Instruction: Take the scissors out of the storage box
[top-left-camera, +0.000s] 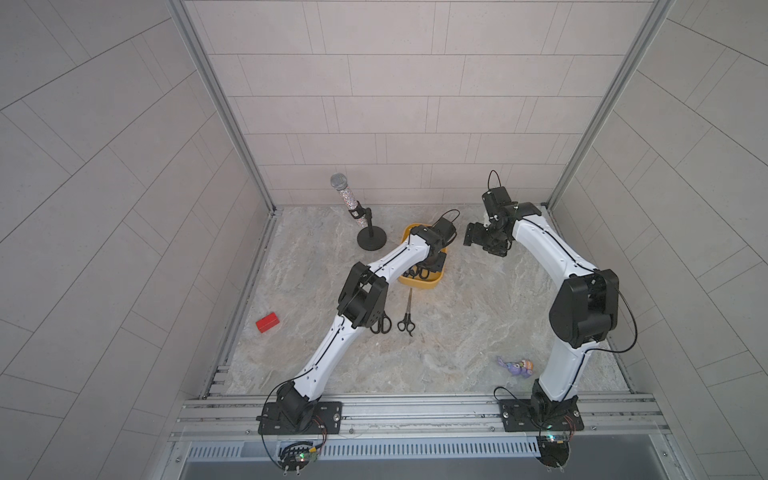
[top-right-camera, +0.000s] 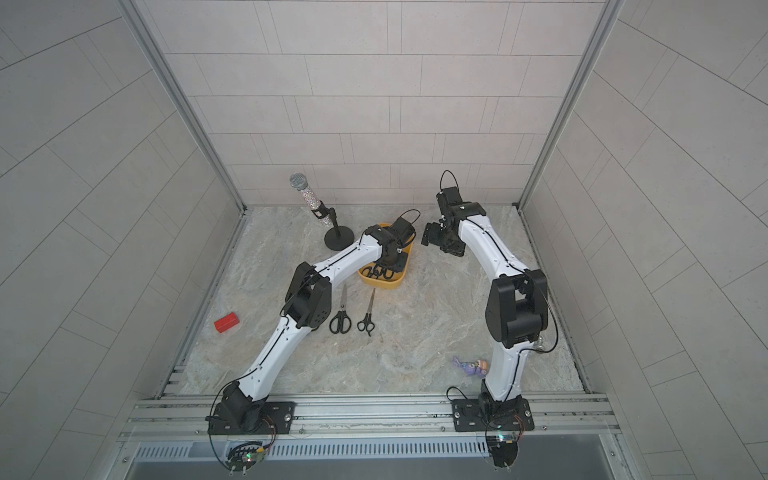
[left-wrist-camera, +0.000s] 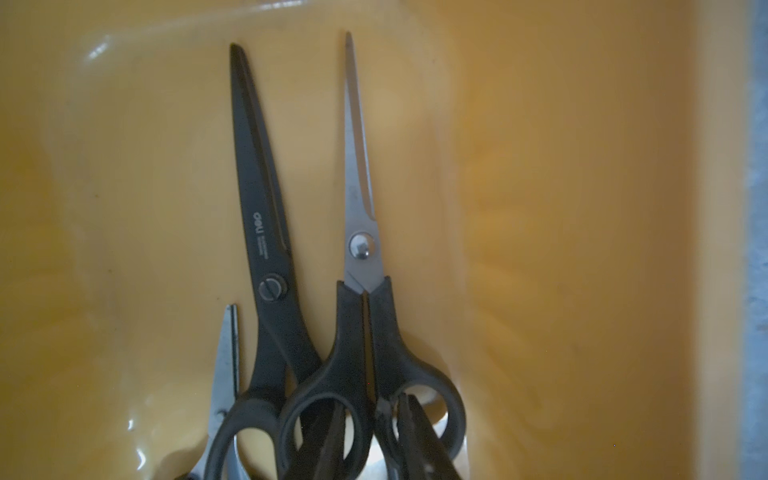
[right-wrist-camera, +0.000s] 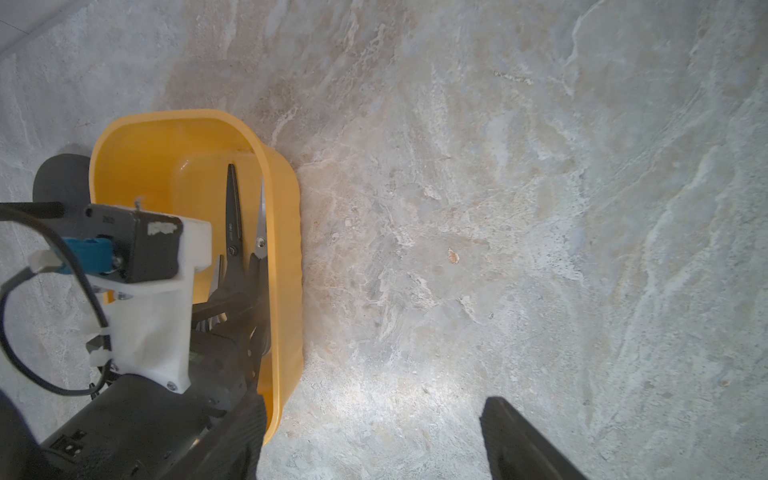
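In the yellow storage box (right-wrist-camera: 286, 264) lie several scissors: silver-bladed scissors (left-wrist-camera: 360, 200) with black handles, black-bladed scissors (left-wrist-camera: 257, 200) and smaller scissors (left-wrist-camera: 224, 368) at the left. My left gripper is down in the box at the handles of the silver-bladed pair, its fingers part open at the two finger loops; whether they grip is unclear. My right gripper hangs open over bare table to the right of the box, nothing between its fingers.
Two scissors (top-right-camera: 341, 323) (top-right-camera: 366, 322) lie in front of the box. A microphone on a stand (top-left-camera: 371, 237) is back left, a red block (top-left-camera: 267, 321) left, a purple toy (top-left-camera: 515, 366) front right. The right middle of the table is clear.
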